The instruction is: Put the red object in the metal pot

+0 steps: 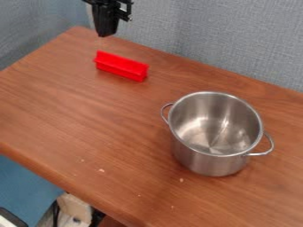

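The red object [120, 66], a block with a long boxy shape, lies on the wooden table toward the back left. Above and slightly left of it, at the top edge of the view, hangs my black gripper [105, 32], clear of the block. Its fingers are too small and dark to show whether they are apart. To the right stands the metal pot [225, 163], upright, with two side handles; its inside looks empty.
Bare wooden table [101, 133] spreads between the block and the pot and across the front left. Grey-blue panels [225, 40] rise behind the table's back edge. At the bottom left, beyond the table edge, cables and a light-coloured item are partly visible.
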